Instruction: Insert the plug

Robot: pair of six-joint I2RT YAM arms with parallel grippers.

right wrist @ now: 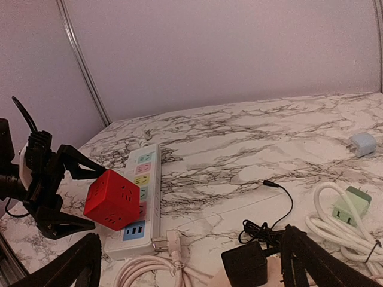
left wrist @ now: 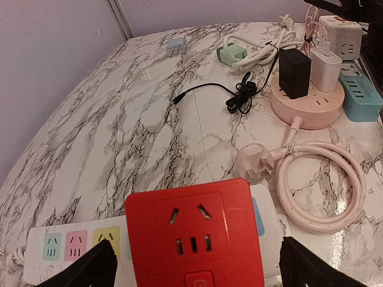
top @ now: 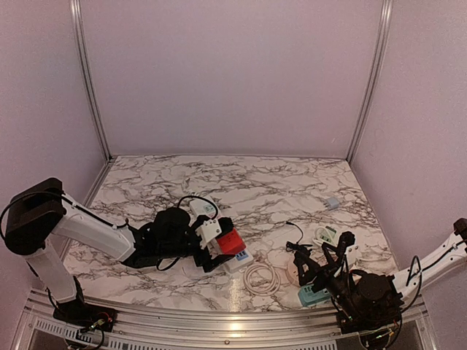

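A red cube socket [left wrist: 194, 233] [right wrist: 112, 200] sits on a long white power strip [left wrist: 75, 251] [right wrist: 143, 161] with coloured sockets. My left gripper [top: 219, 244] is open, its fingers on either side of the red cube. In the right wrist view it shows at the left, around the cube. My right gripper [top: 325, 259] stands open at the front right, above a pink round socket [left wrist: 305, 107] and a black plug block [right wrist: 242, 269].
A coiled pink cable [left wrist: 353, 185], black cable [left wrist: 242, 95], white cable with green adapter [right wrist: 350, 209], teal strip [top: 314, 296] and pale adapter [top: 331, 203] lie to the right. The back of the marble table is mostly clear.
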